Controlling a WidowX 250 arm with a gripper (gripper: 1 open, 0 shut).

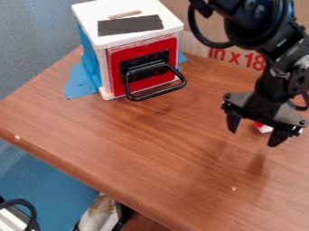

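Observation:
A toy oven with a red front, white body and black handle stands at the back left of the wooden table, on a blue sheet. My black gripper hangs at the right, its two fingers spread apart, well away from the oven. A small red and white object lies behind the gripper, partly hidden by it, with nothing visibly held between the fingers.
The middle and front of the table are clear. A cardboard panel with red print stands at the back right. Cables and other items lie beyond the table's lower left edge.

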